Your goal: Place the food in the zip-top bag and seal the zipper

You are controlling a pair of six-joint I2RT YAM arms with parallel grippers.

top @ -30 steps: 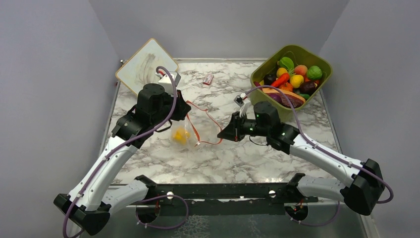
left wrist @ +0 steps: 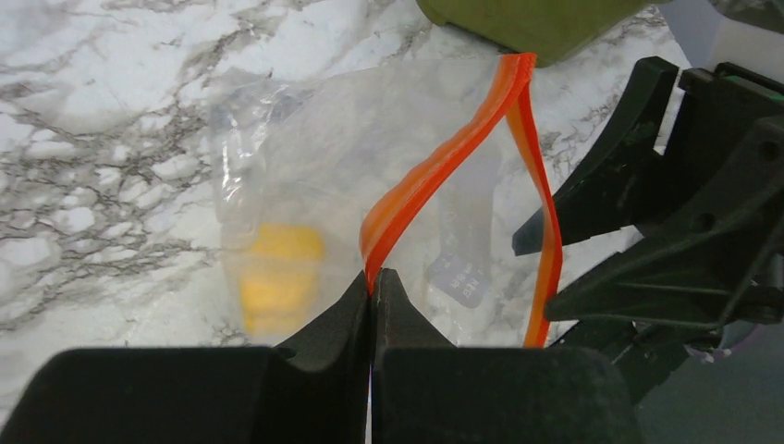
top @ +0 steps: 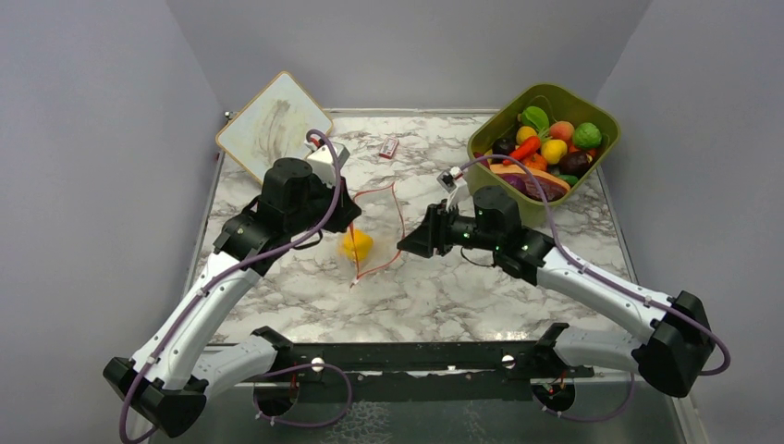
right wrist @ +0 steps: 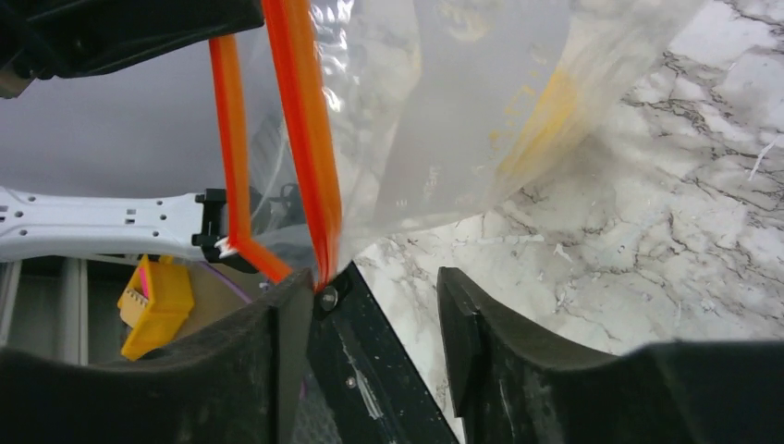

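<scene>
The clear zip top bag (left wrist: 407, 111) hangs with its mouth spread, edged by an orange zipper strip (left wrist: 444, 166). A yellow food item (left wrist: 282, 277) shows through the plastic, low inside the bag. My left gripper is shut on one side of that orange rim, which runs up from between its fingertips. On the opposite side, my right gripper has its fingers apart with nothing held between them. In the right wrist view, the lower end of the rim shows close to the left fingertip (right wrist: 294, 319); whether they touch is unclear.
A green bin (top: 578, 190) full of fruit and vegetables stands at the back right. A white board (top: 275, 120) lies at the back left, and a small red and white item (top: 389, 147) rests behind the bag. The front of the marble surface (top: 444, 310) is clear.
My right gripper has gone from shut to open and moved slightly up and left in the top view. The bag mouth's right edge and lower corner swung left and the mouth reshaped; the left gripper shifted slightly right.
</scene>
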